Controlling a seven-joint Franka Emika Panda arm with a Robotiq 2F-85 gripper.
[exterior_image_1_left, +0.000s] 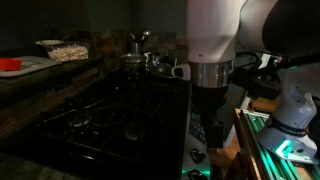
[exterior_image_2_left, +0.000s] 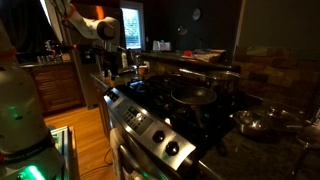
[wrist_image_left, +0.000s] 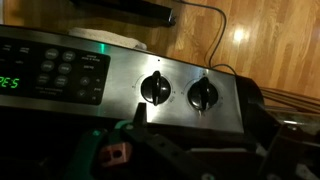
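The stove's steel control panel (wrist_image_left: 120, 85) runs across the wrist view, with two black knobs on its right half, a left knob (wrist_image_left: 155, 88) and a right knob (wrist_image_left: 203, 95). My open gripper shows along the bottom of that view, its fingers spread to either side of the knobs' columns and nothing seen between them. In exterior view 1 the gripper (exterior_image_1_left: 208, 105) points down above the panel's knobs (exterior_image_1_left: 196, 156), apart from them. Exterior view 2 has the arm at the far left end of the stove.
A dark pan (exterior_image_2_left: 194, 96) sits on the black cooktop (exterior_image_2_left: 150, 87), and a metal pot (exterior_image_2_left: 252, 122) stands on the near counter. Below the panel's front edge lies the oven handle (wrist_image_left: 135, 8). A cable (wrist_image_left: 215, 40) crosses the wooden floor.
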